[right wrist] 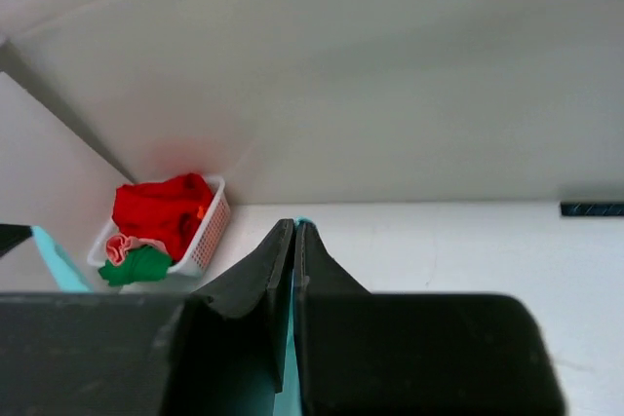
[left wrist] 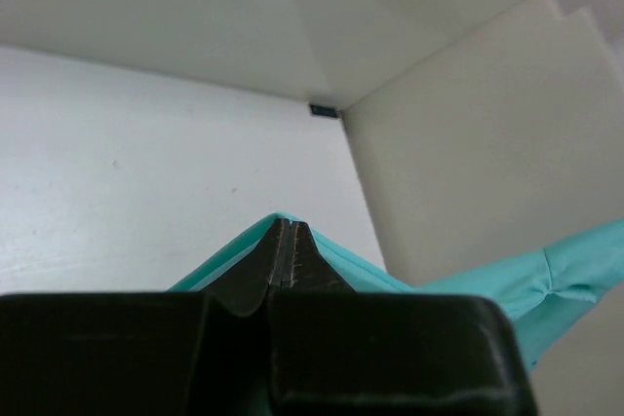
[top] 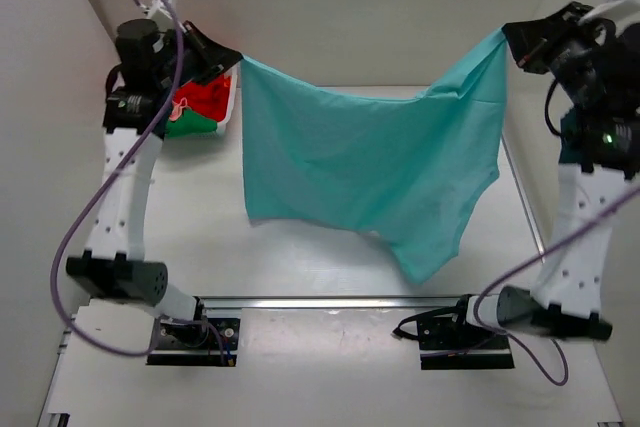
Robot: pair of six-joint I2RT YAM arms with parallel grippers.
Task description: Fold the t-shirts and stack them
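Observation:
A teal t-shirt (top: 370, 157) hangs spread in the air between my two grippers, its lower edge draped downward toward the front right. My left gripper (top: 235, 57) is shut on its top left corner; in the left wrist view the fabric (left wrist: 526, 284) runs from the fingertips off to the right. My right gripper (top: 515, 37) is shut on the top right corner; in the right wrist view a strip of teal shows between and below its fingers.
A white basket (right wrist: 210, 231) with red, pink and green clothes (right wrist: 161, 211) stands at the back left, partly behind my left arm in the top view. The white table (top: 190, 227) is bare around and under the hanging shirt.

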